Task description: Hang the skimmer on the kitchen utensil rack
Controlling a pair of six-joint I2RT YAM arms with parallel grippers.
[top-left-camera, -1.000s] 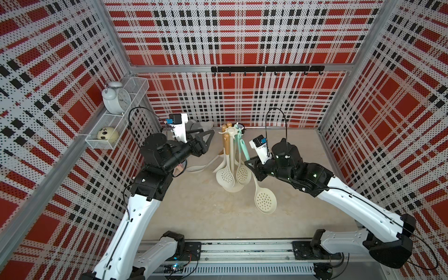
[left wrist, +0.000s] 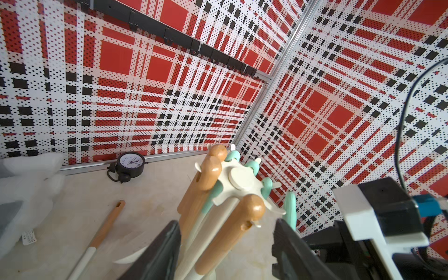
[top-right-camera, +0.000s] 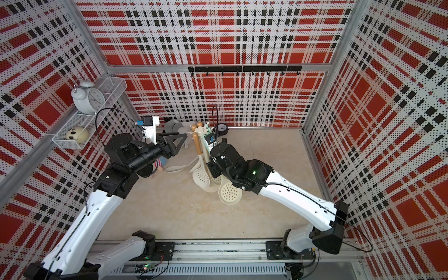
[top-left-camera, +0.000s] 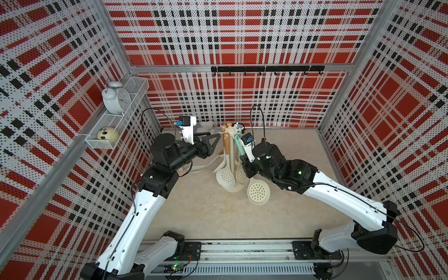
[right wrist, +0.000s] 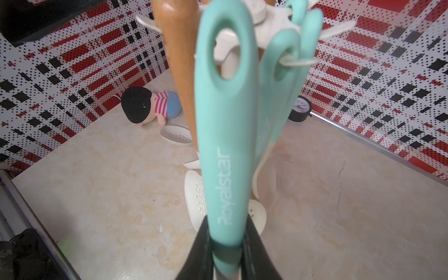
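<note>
My right gripper is shut on the lower end of the mint-green handle point(right wrist: 226, 154) of the skimmer, whose cream perforated head point(top-left-camera: 258, 191) hangs below and is tilted. The handle's oval hole stands close in front of the white utensil rack point(right wrist: 270, 21); the right wrist view does not show whether it is on a hook. In the left wrist view, the rack point(left wrist: 236, 179) has orange and mint handles hanging around it. My left gripper stands open on the rack's left side, an orange-handled utensil point(left wrist: 226, 233) appearing between its fingers without a visible grip.
An orange-handled utensil point(left wrist: 100, 233) lies on the table left of the rack. A round black dial point(left wrist: 130, 164) and a grey-white plush point(left wrist: 30, 196) sit behind. A doll point(right wrist: 151, 105) lies farther left. The table's front and right are clear.
My right gripper has moved left and slightly up with the skimmer, bringing its handle nearer the rack. My left gripper has shifted a little right toward the rack, staying open.
</note>
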